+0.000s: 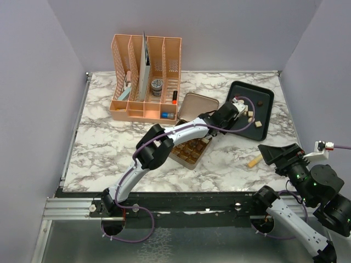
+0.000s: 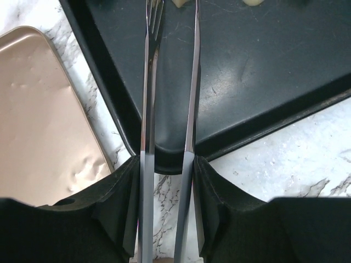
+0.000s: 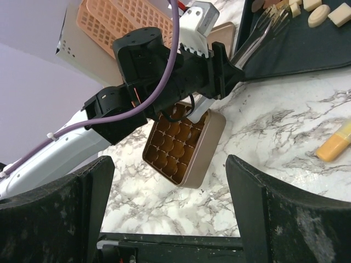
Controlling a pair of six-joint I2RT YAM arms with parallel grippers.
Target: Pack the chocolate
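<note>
A dark tray (image 1: 259,130) holds chocolate pieces, including a white oval one (image 3: 318,15). My left gripper is shut on metal tongs (image 2: 192,109), whose tips reach into the tray beside a pale piece (image 2: 180,3); whether they grip it I cannot tell. The brown chocolate box (image 3: 200,163) with moulded compartments lies partly under the left arm, its lid (image 2: 44,115) behind it. My right gripper stands open at the front right, nothing between its fingers.
An orange organizer (image 1: 129,112) stands at the back left. A yellow-handled tool (image 3: 333,144) lies on the marble right of the box. The left of the table is otherwise clear.
</note>
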